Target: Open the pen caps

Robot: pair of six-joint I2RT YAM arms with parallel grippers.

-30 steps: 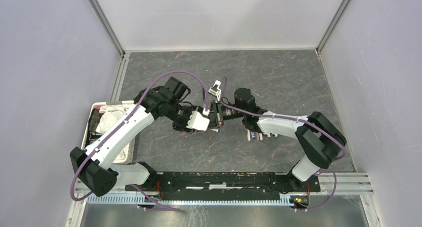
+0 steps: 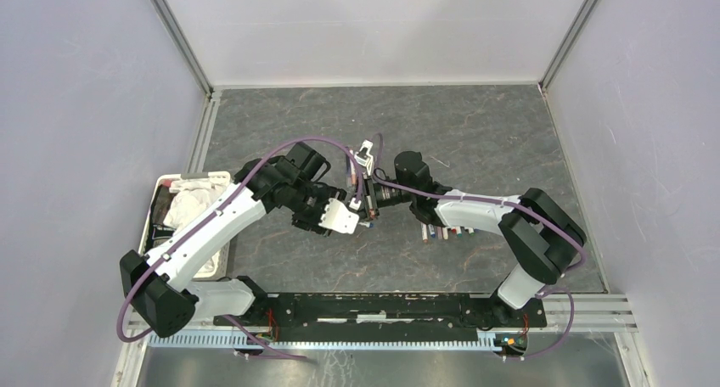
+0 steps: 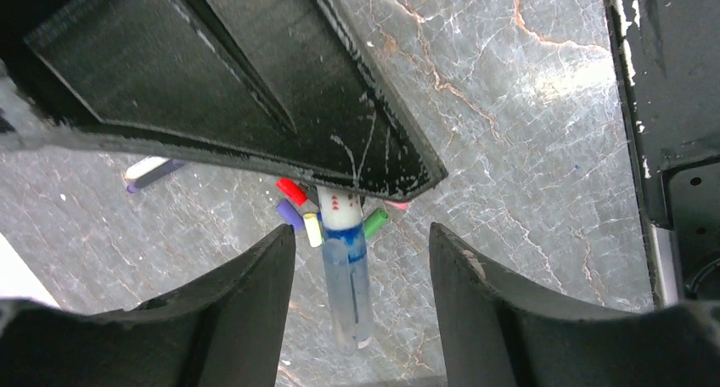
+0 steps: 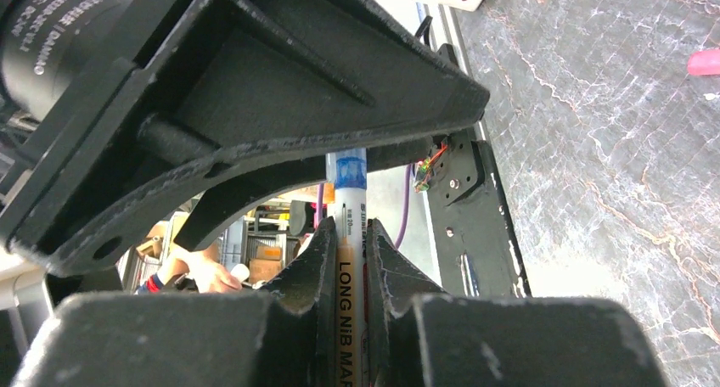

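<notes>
A white marker with lettering and a blue, clear-tipped end stands between the fingers of my right gripper, which is shut on it. In the left wrist view, my left gripper is open around the marker's blue and clear end, its fingers apart on either side and not visibly touching it. The other gripper's black body covers the upper part of that view. In the top view the two grippers meet near the table's middle and largely hide the marker.
Several markers lie in a row right of centre, with more pens behind the grippers. Small coloured caps lie below. A white bin with cloths stands at the left. The front and back of the grey table are mostly clear.
The left arm's head sits a bit lower in the top view than a second ago.
</notes>
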